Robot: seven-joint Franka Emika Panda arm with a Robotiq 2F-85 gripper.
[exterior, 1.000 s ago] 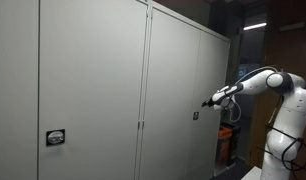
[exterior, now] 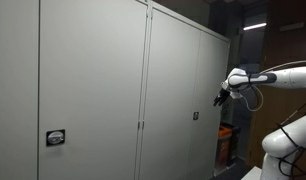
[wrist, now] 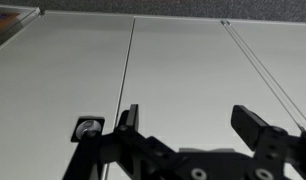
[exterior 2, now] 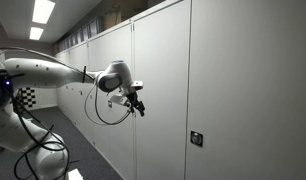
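Observation:
My gripper stands open, its two dark fingers wide apart at the bottom of the wrist view, with nothing between them. Tall grey cabinet doors (wrist: 183, 70) fill that view. A round lock in a dark square plate (wrist: 89, 127) sits on the door to the left of the fingers. In exterior view 1 the gripper (exterior: 221, 99) is at the right, above and right of a small dark latch (exterior: 196, 115). Exterior view 2 has the gripper (exterior 2: 140, 106) in front of the cabinet doors (exterior 2: 161, 70), its fingers pointing right.
Another latch (exterior: 56, 137) is on the near left door. Orange bins (exterior: 226, 131) stand beyond the cabinet's far end, below the arm. A checkered board (exterior 2: 26, 97) is at the back left. The air before the near doors is clear.
In exterior view 1 the gripper has moved right, away from the area by the far latch. The arm has drawn back and bent more. The doors look unchanged.

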